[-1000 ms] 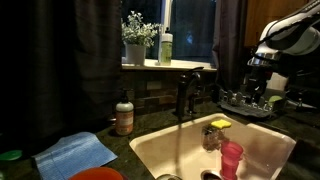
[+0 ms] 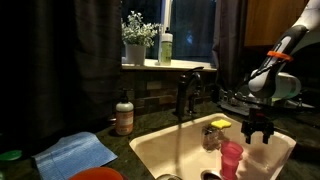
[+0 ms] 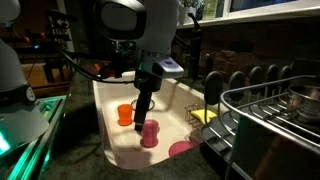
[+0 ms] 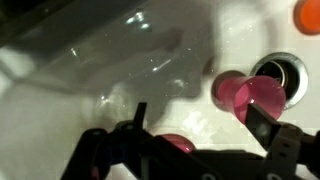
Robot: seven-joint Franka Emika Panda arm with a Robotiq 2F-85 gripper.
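A pink cup (image 2: 231, 158) stands in the white sink, with its mouth up. In the wrist view the pink cup (image 4: 250, 92) is near the drain, ahead of the right finger. My gripper (image 2: 258, 130) hangs over the right part of the sink in exterior view 1, pointing down. Its fingers (image 4: 261, 126) are spread wide and hold nothing. An orange cup (image 3: 125, 115) sits beside the pink cup (image 3: 149, 133). A flat pinkish-red piece (image 4: 178, 142) lies on the sink floor, partly hidden by my gripper.
A yellow sponge (image 2: 221, 124) in a wire holder is near the dark faucet (image 2: 185, 95). Beside the sink stands a metal dish rack (image 3: 270, 110). A soap bottle (image 2: 124, 115) and blue cloth (image 2: 73, 155) occupy the left counter. Much of the sink floor is bare.
The arm has come from the rack side at the back right, moving down and toward the viewer until the gripper is over the sink. The cups have stayed in place.
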